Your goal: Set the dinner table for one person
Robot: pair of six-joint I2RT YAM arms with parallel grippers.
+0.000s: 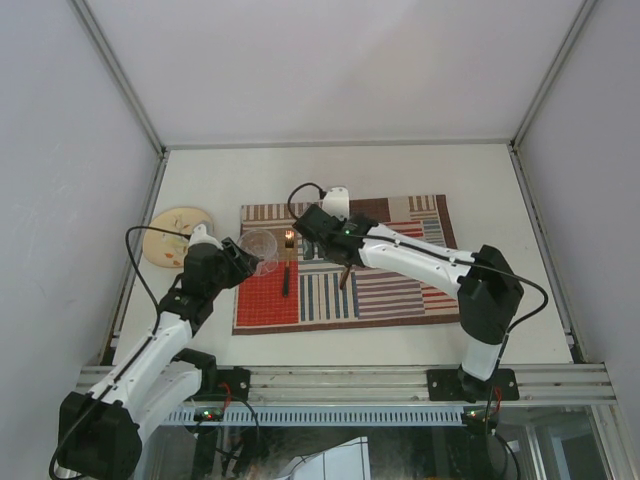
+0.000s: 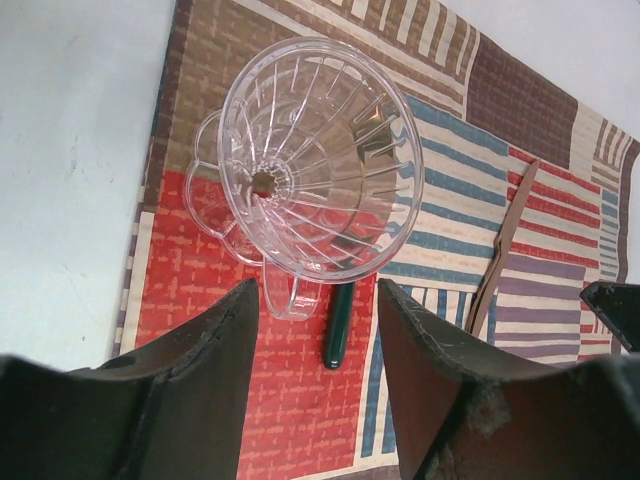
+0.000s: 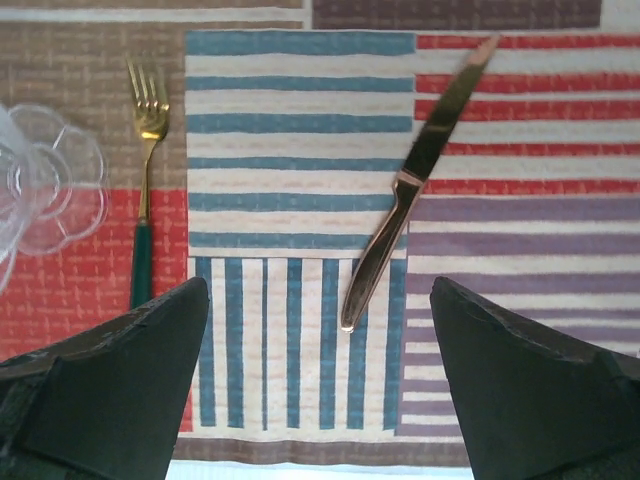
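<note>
On the patterned placemat [image 1: 395,300], a clear ribbed glass vessel [image 2: 320,130] stands at the left, with my left gripper open just over it, nothing between its fingers. A gold fork with a green handle lies right of the glass, partly under it in the left wrist view. A knife [image 3: 380,250] lies slanted further right. My right gripper hangs open above the placemat between fork and knife, holding nothing.
A round pale plate [image 1: 170,235] with items on it sits on the white table [image 1: 500,200] at the left, partly behind my left arm. The table's right side is clear, and walls bound the back and sides.
</note>
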